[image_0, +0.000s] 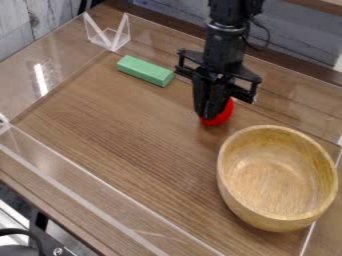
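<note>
My gripper (203, 104) hangs low over the middle of the wooden surface, its fingertips right at a red round object (219, 117), which is partly hidden behind them. Whether it touches the red object or has anything between its fingers is unclear. A green block (144, 70) lies to the upper left of the gripper.
A large yellow bowl (274, 182) fills the lower right. Clear plastic pieces stand at the top left and left edge. A black cable lies at the bottom left corner. The left and lower middle of the surface (114, 140) are bare.
</note>
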